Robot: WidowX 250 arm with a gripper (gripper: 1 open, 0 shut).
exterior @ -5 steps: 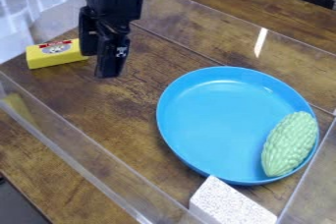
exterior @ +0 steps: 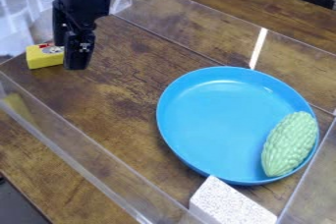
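My black gripper (exterior: pixel 75 51) hangs open at the upper left, fingers pointing down, just in front of and partly over a yellow box (exterior: pixel 41 59) with a small printed label. Whether it touches the box cannot be told. A blue plate (exterior: pixel 210 125) lies on the right, holding a pale green ridged oblong object (exterior: pixel 289 143) at its right side.
A white speckled block (exterior: pixel 230 208) sits at the bottom front right. Clear walls edge the wooden surface (exterior: pixel 105 149). The middle and lower left of the surface are bare.
My gripper has moved leftward and slightly up toward the yellow box, covering more of its right part. The plate and green object have not visibly moved.
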